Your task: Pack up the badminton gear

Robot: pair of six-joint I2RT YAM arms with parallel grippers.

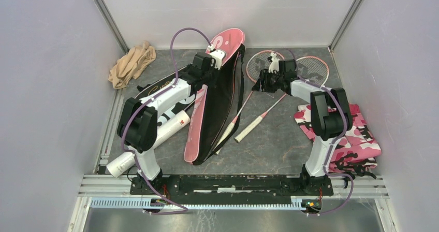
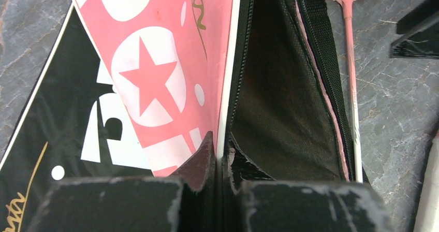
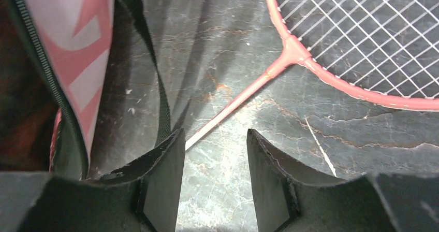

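Note:
A pink and black racket bag (image 1: 195, 126) lies unzipped, its dark inside showing. My left gripper is shut on the bag's pink edge (image 2: 228, 95), beside the zip. Two pink rackets lie right of the bag, their heads toward the back wall. Over the nearer racket (image 3: 233, 105) hovers my right gripper, part open with nothing between its fingers; the shaft runs on the floor beyond the left fingertip. That racket's white handle (image 1: 227, 132) lies against the bag's right edge and strap. The other racket's handle (image 1: 248, 129) lies apart from the bag.
A long white tube (image 1: 168, 128) lies at the left, beneath the left arm. Brown cloth (image 1: 132, 63) is crumpled at the back left. Folded pink camouflage fabric (image 1: 357, 149) lies at the right. Grey floor (image 1: 279, 144) is clear in the middle right.

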